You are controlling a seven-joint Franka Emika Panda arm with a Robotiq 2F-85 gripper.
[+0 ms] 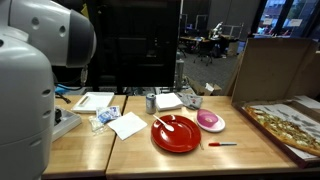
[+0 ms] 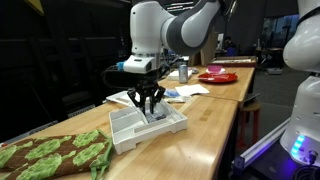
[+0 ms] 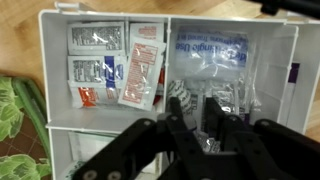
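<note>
A white divided tray (image 2: 128,132) holds several small packets. In the wrist view, condiment sachets (image 3: 98,70) fill one compartment, and a clear plastic packet (image 3: 212,50) with blue print lies in the one beside it. My gripper is over this second compartment, its dark fingers apart. Printed wrapping shows below and around them; whether they touch it cannot be told. In exterior view 2, my gripper (image 2: 150,106) points down into the tray. Exterior view 1 hides it behind the arm.
A green and brown patterned cloth (image 2: 60,158) lies beside the tray. Farther along the table are a red plate (image 1: 176,133), a metal can (image 1: 151,104), white napkins (image 1: 127,125), a bowl (image 1: 209,120), a red pen or marker (image 1: 222,144) and a boxed pizza (image 1: 290,128).
</note>
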